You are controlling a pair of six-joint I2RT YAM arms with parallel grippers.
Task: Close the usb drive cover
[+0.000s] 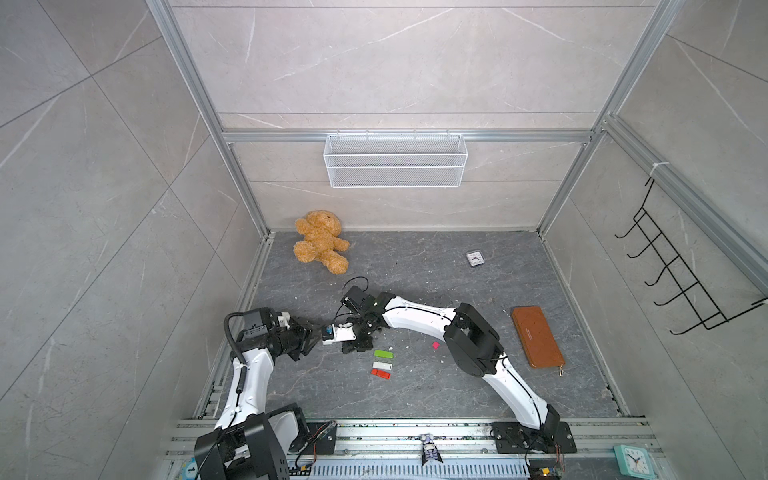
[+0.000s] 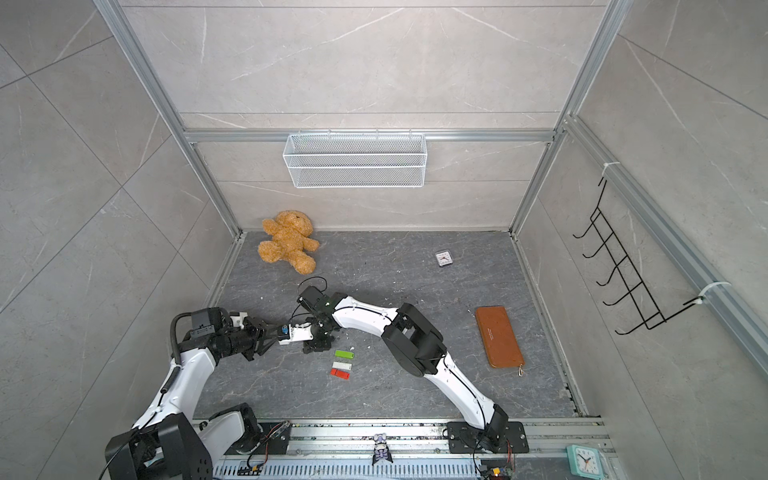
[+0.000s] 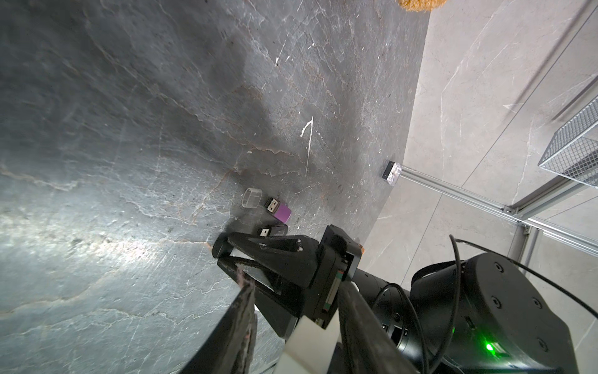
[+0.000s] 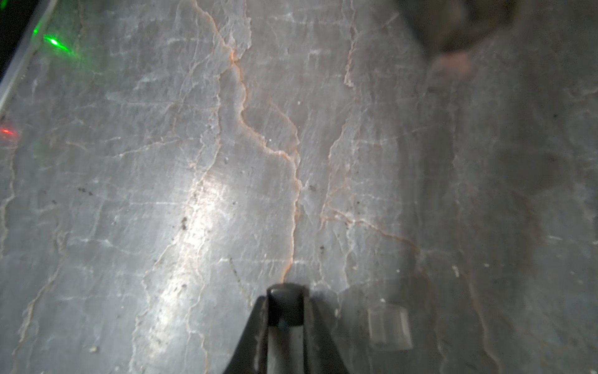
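Note:
In the right wrist view my right gripper is shut on a small black piece (image 4: 285, 304), which looks like a cover. The left wrist view shows the same black piece (image 3: 222, 245) at the right gripper's tips, above the table. Close by lie a purple usb drive (image 3: 281, 212) with a bare metal plug and a black usb drive (image 3: 272, 230), partly hidden behind the right gripper's finger. A clear cap (image 3: 252, 197) rests beside the purple drive. My left gripper is open, its fingers apart, with the right gripper beyond them.
Green (image 1: 384, 353), white (image 1: 382, 366) and red (image 1: 381, 373) pieces lie in front of the right gripper. A teddy bear (image 1: 321, 241) sits at the back left, a brown wallet (image 1: 537, 337) at the right. The back middle of the table is clear.

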